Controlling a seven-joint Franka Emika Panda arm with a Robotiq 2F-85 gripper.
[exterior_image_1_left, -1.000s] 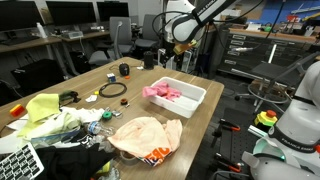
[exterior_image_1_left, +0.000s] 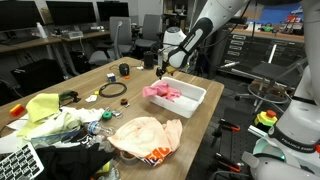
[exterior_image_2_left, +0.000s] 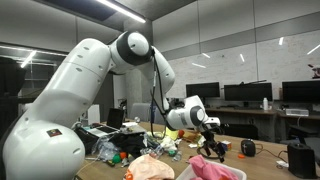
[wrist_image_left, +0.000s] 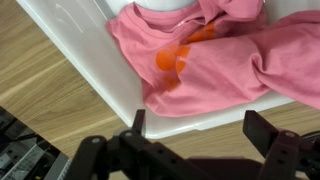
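A pink cloth (wrist_image_left: 220, 75) with orange patches lies crumpled in a white bin (exterior_image_1_left: 197, 97). In the wrist view the cloth is spread along one corner of the bin (wrist_image_left: 180, 124), close to its wall. My gripper is open, its two dark fingers standing apart at the lower edge with nothing gripped between them. Exterior view 1 shows the gripper (exterior_image_1_left: 163, 70) above the table, past the far end of the bin. In exterior view 2 it is in the air beyond the bin (exterior_image_2_left: 228, 173).
An orange-peach cloth (exterior_image_1_left: 147, 138) lies on the table near the bin. Heaped clothes (exterior_image_1_left: 50, 118), black cloth (exterior_image_1_left: 72, 160) and a keyboard-like white item (exterior_image_1_left: 22, 163) crowd the near left. A black cable ring (exterior_image_1_left: 113, 89) and dark cups (exterior_image_1_left: 124, 70) stand further back.
The arm has come down and to the left in exterior view 1, bringing the gripper nearer the bin's far end. The pink cloth and bin have stayed put.
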